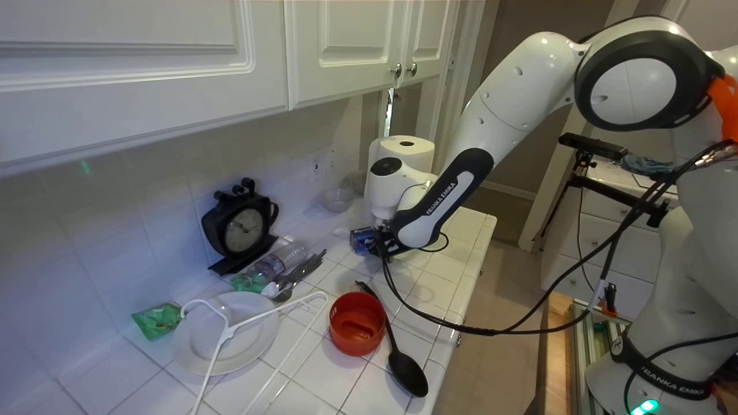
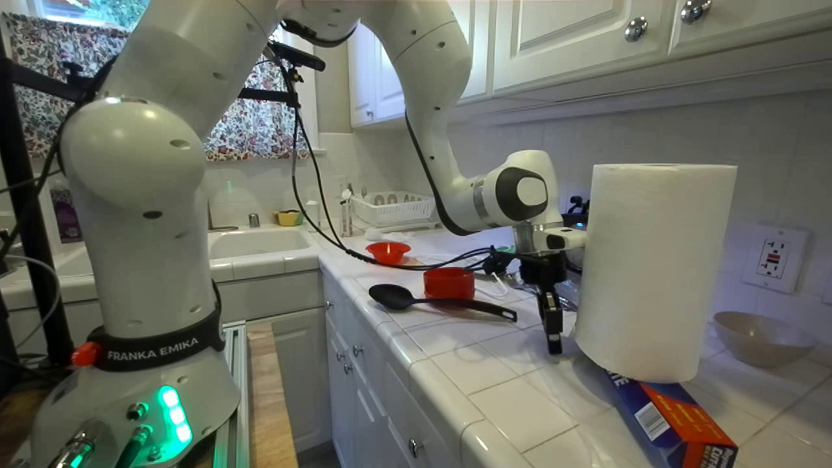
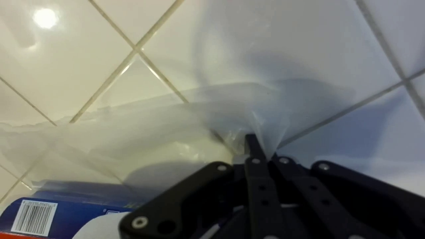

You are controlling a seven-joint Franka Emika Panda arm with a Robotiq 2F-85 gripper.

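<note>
Clear plastic film (image 3: pixel 167 127) stretches over the tiles in the wrist view, its right part bunched into a crease at my fingertips. My gripper is shut on that crease. From the lower left, the film's near side runs toward a blue and orange box (image 3: pixel 75 213) with a barcode. In exterior view 2 the box (image 2: pixel 675 425) lies partly under a paper towel roll (image 2: pixel 659 273), and my gripper (image 2: pixel 554 347) points down just left of the roll. The film is too faint to make out in the exterior views. Exterior view 1 hides my fingertips behind the arm.
A red pot (image 1: pixel 357 324) and a black spoon (image 1: pixel 406 370) lie nearer the counter's front. A white hanger (image 1: pixel 225 333) crosses a plate (image 1: pixel 259 346); a clock (image 1: pixel 243 229) leans at the wall. A bowl (image 2: pixel 764 339) stands behind the roll. Film-covered tiles lie before my gripper.
</note>
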